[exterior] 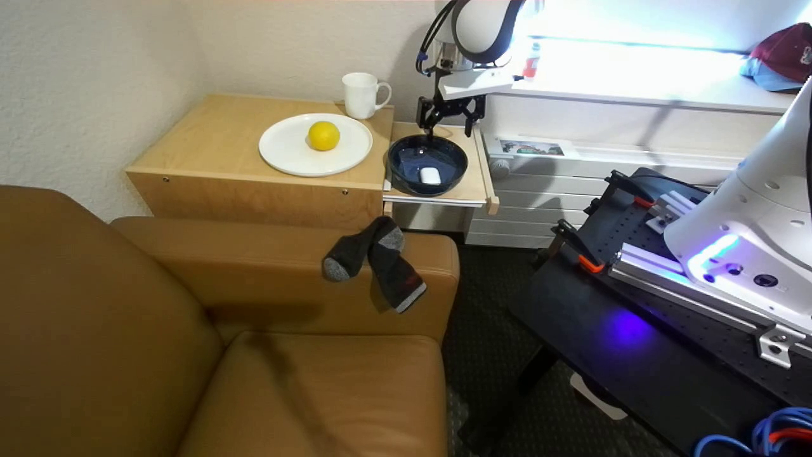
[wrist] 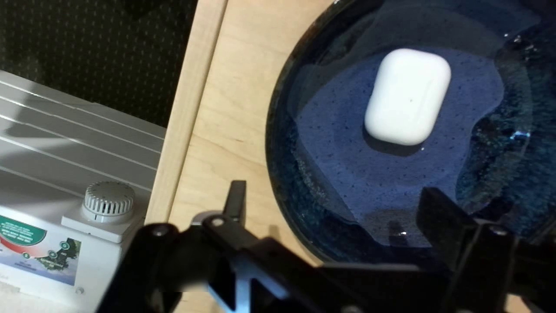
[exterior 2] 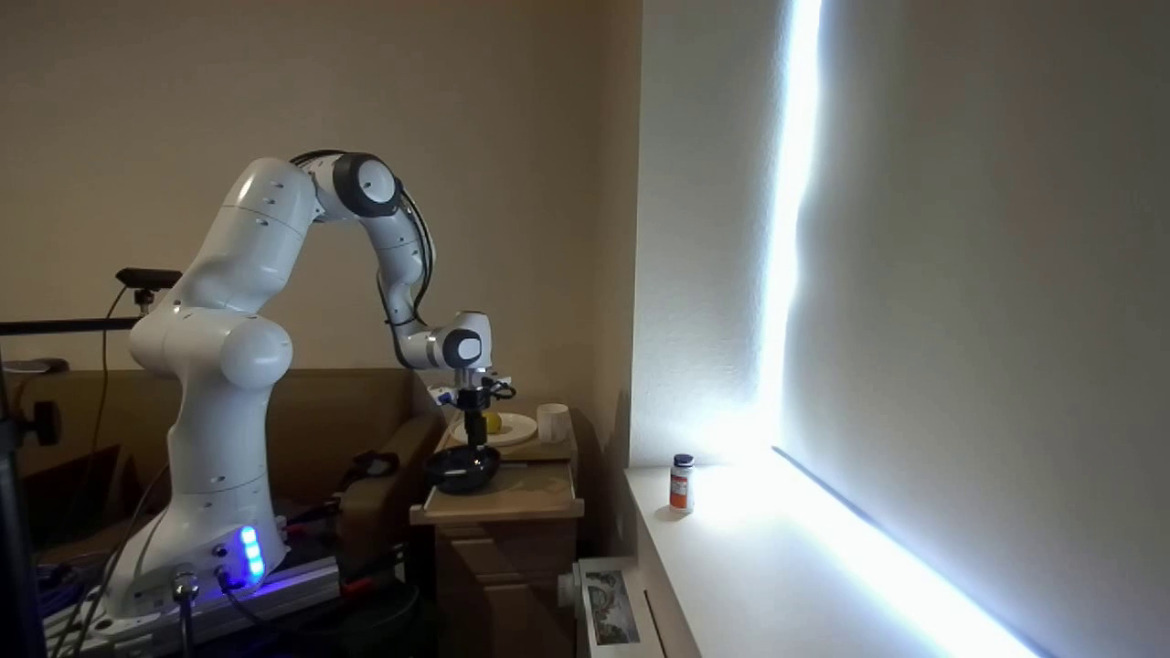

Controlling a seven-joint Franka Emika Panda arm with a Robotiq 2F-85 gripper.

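Observation:
In the wrist view a smooth white case (wrist: 408,97) lies flat inside a dark blue glazed bowl (wrist: 292,172). My gripper is open, its two fingertips wide apart with nothing held between them. One finger (wrist: 237,201) is over the wood outside the bowl's rim, the other (wrist: 443,216) over the bowl's interior. From exterior view 1, the gripper (exterior: 447,125) hangs above the back edge of the bowl (exterior: 399,169), while the white case (exterior: 430,176) is toward its front. Exterior view 2 shows the bowl (exterior 2: 461,477) below the arm, its contents hidden.
Left of the bowl, a yellow ball-like fruit (exterior: 324,136) sits on a white plate (exterior: 281,156), with a white mug (exterior: 361,96) behind it. Dark socks (exterior: 392,270) lie on the sofa arm (exterior: 228,244). A radiator (exterior: 525,205) stands right of the wooden drawer surface (exterior: 470,183).

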